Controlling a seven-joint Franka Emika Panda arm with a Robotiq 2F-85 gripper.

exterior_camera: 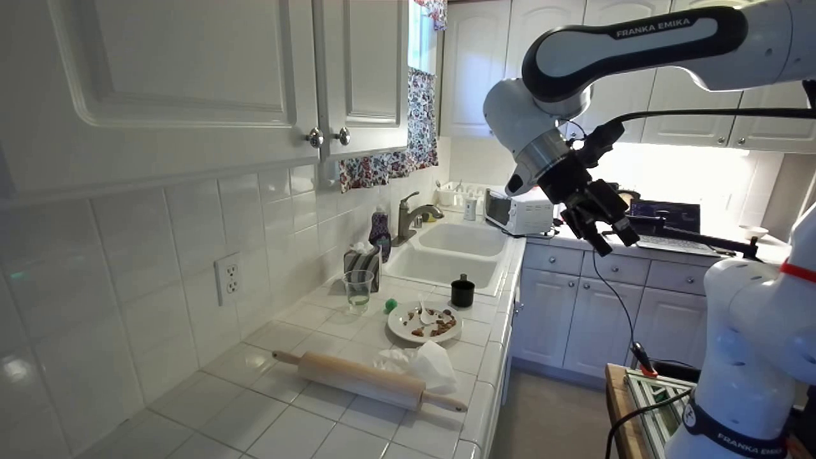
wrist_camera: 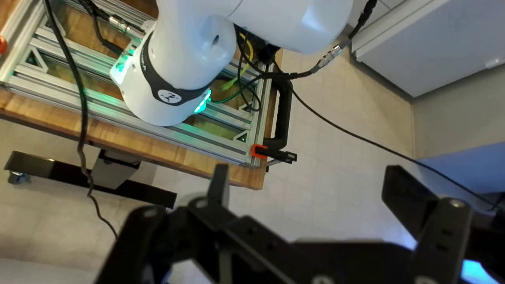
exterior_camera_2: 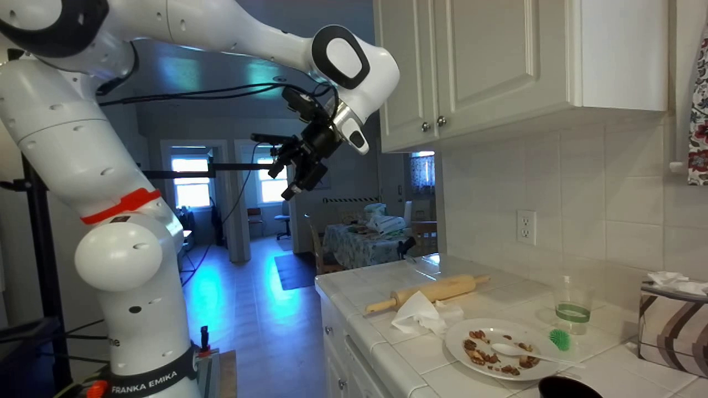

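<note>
My gripper (exterior_camera: 616,245) hangs in the air beyond the counter's edge, tilted and pointing down toward the arm's own base. In the wrist view its fingers (wrist_camera: 218,185) stand wide apart, open, with only the floor visible between them. On the tiled counter lie a wooden rolling pin (exterior_camera: 359,378), crumpled white paper (exterior_camera: 433,367) and a white plate (exterior_camera_2: 458,345) with brown food bits and a white spoon (exterior_camera_2: 508,349). A green ball (exterior_camera_2: 559,339) sits beside the plate, near a clear cup (exterior_camera_2: 572,298). A small black pot (exterior_camera: 463,292) stands behind the plate, by the sink.
A striped tissue box (exterior_camera: 361,268) and a purple bottle (exterior_camera: 380,229) stand along the wall near the double sink (exterior_camera: 440,268). Cabinets (exterior_camera: 367,76) hang above the counter. A cable (wrist_camera: 350,135) crosses the floor view. The counter's front left stretch is bare.
</note>
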